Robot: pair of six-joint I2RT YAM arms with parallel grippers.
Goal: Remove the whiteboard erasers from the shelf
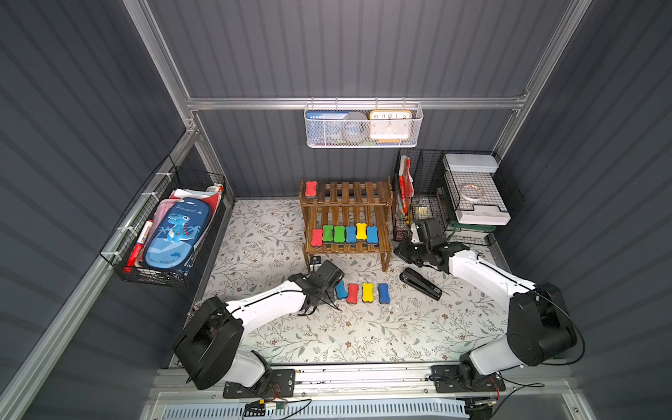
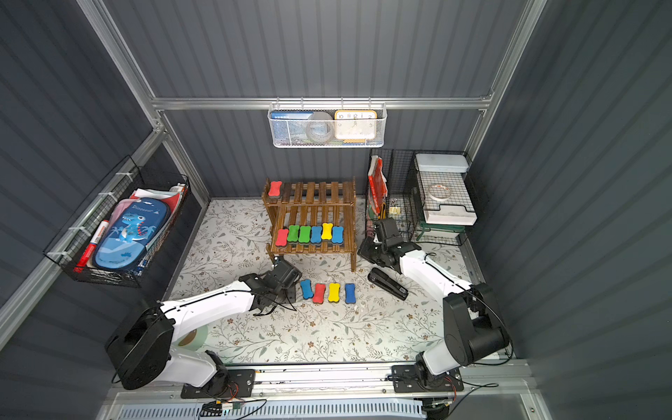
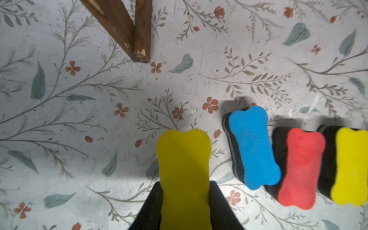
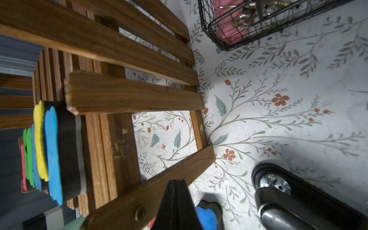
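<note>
In the left wrist view a yellow eraser [image 3: 184,164] is pinched between the fingers of my left gripper, low over the table in front of the shelf. To its right on the table stand a tilted blue eraser [image 3: 254,147], a red eraser [image 3: 301,166] and another yellow eraser [image 3: 350,164]; a second blue eraser [image 1: 383,293] ends that row. On the wooden shelf [image 1: 350,248], a lower row of red, green, blue and yellow erasers [image 1: 361,232] remains, with one red eraser [image 1: 310,189] up top. My right gripper is shut and empty beside the shelf's right side.
A black stapler [image 1: 420,283] lies on the table near the right arm. Wire baskets [image 1: 451,189] stand at the back right, and another basket [image 1: 164,231] hangs on the left wall. The table front is clear.
</note>
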